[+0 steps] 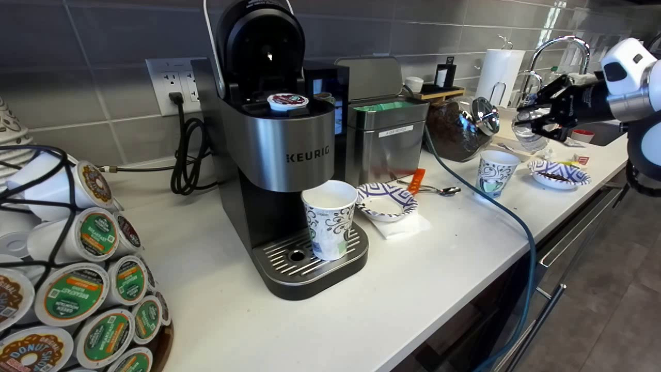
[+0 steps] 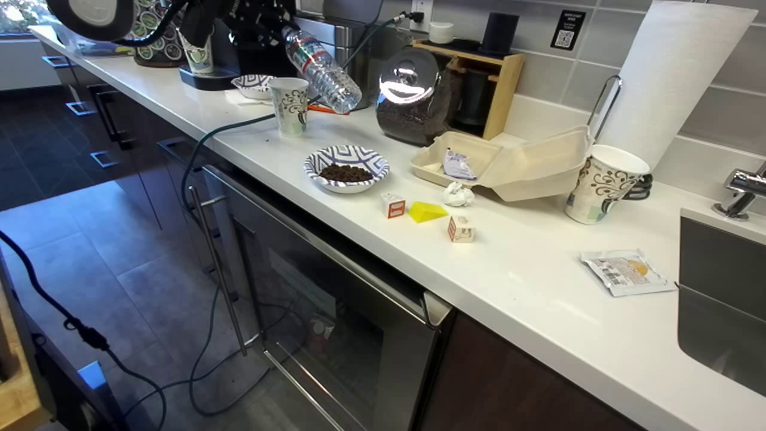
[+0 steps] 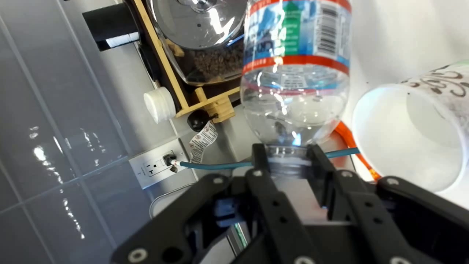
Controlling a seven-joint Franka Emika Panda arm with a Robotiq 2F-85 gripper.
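Observation:
A clear plastic bottle with a red-edged label is held by its neck; my gripper is shut on it. In exterior view 2 the bottle hangs tilted above the counter, its base pointing down and to the right. The gripper appears at the right of exterior view 1, over the counter. A patterned paper cup stands upright close below the bottle. From the wrist view this cup looks empty, with its mouth to the right of the bottle's neck. Whether the bottle holds liquid I cannot tell.
A coffee maker with another cup on its tray stands further along. Near the bottle are a glass jar, a bowl of coffee grounds and a steel bin. A blue power cord crosses the counter.

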